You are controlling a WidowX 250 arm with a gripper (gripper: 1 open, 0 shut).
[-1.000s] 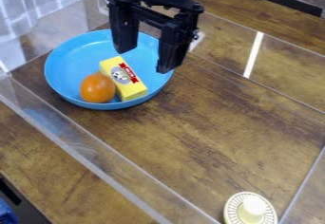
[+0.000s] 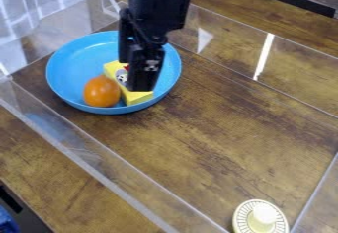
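My black gripper (image 2: 142, 59) is open and hangs over the blue plate (image 2: 69, 64) at upper left, its fingers pointing down around the yellow box (image 2: 130, 94), which it partly hides. Whether the fingers touch the box cannot be told. An orange fruit (image 2: 101, 92) sits on the plate just left of the box.
A cream round object (image 2: 259, 217) lies at the lower right of the wooden table (image 2: 211, 138). Clear plastic edges run along the left and lower left. The middle and right of the table are otherwise clear.
The gripper has turned and moved left, from above the box and plate's right side to down around the box, which is now more covered.
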